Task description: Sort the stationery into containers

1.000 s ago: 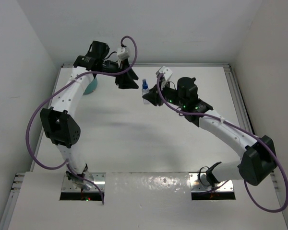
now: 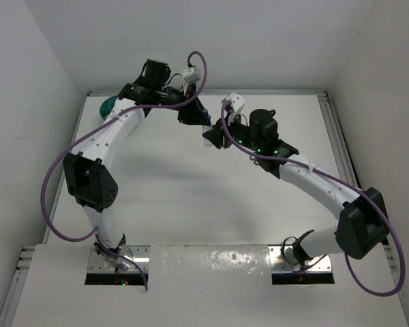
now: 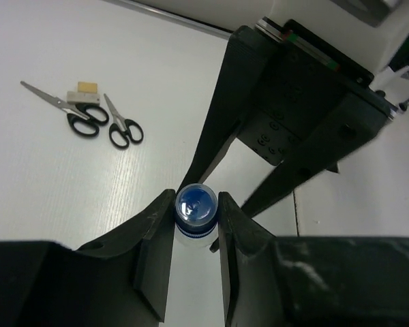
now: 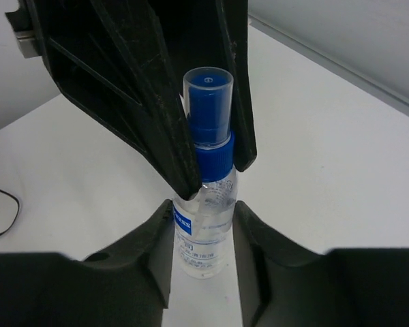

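Observation:
A clear bottle with a blue cap is held upright at the centre of the top view. My left gripper is shut around its capped top; in the right wrist view its black fingers flank the blue collar. My right gripper has its fingertips against the bottle's lower body, though whether they still grip it is unclear. In the left wrist view, two black-handled scissors and a yellow-and-grey block lie on the white table.
A teal container sits at the back left of the table, partly behind the left arm. The front and middle of the table are clear. A thin black cable shows at the left of the right wrist view.
My left gripper has moved right onto the top of the bottle, which was in my right gripper's fingers alone a second ago. The right arm has barely moved.

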